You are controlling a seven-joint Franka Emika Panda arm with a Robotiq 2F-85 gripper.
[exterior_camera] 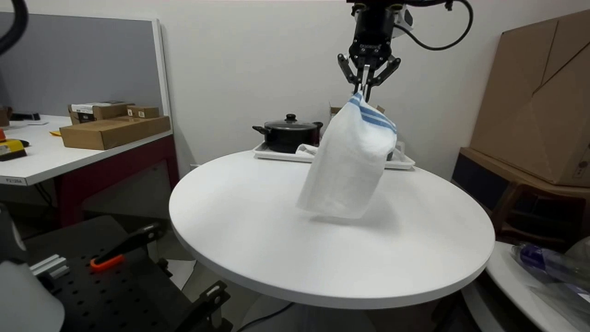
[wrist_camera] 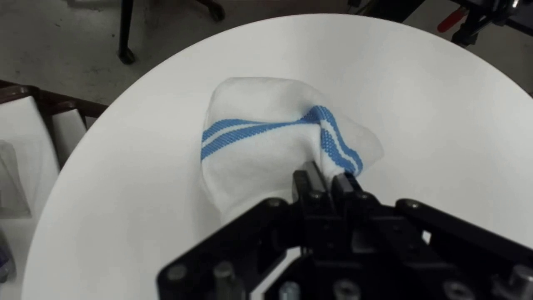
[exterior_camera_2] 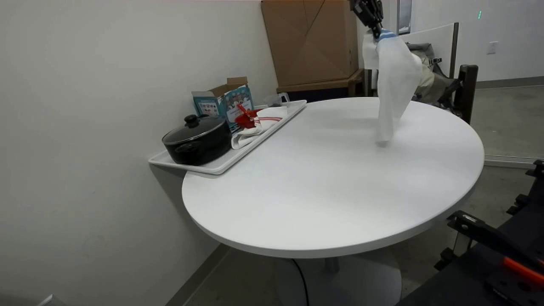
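A white towel with blue stripes point(exterior_camera: 349, 157) hangs from my gripper point(exterior_camera: 362, 93), which is shut on its upper edge. In exterior view 1 the cloth's lower end appears just above the tabletop, with a shadow beneath it. Exterior view 2 shows the same towel point(exterior_camera_2: 396, 81) draping down in a long fold, with a shorter flap on the other side of the gripper point(exterior_camera_2: 377, 35). Looking down in the wrist view, the striped part of the towel point(wrist_camera: 260, 145) bunches up to the fingertips point(wrist_camera: 312, 172). The cloth's white lower part shows there against the tabletop.
A white tray point(exterior_camera_2: 220, 165) at the table's wall side holds a black lidded pot point(exterior_camera_2: 199, 143), an open blue box point(exterior_camera_2: 237, 104), a red-striped cloth point(exterior_camera_2: 250, 133) and a clear cup. Most of the round white table point(exterior_camera: 243, 221) is bare.
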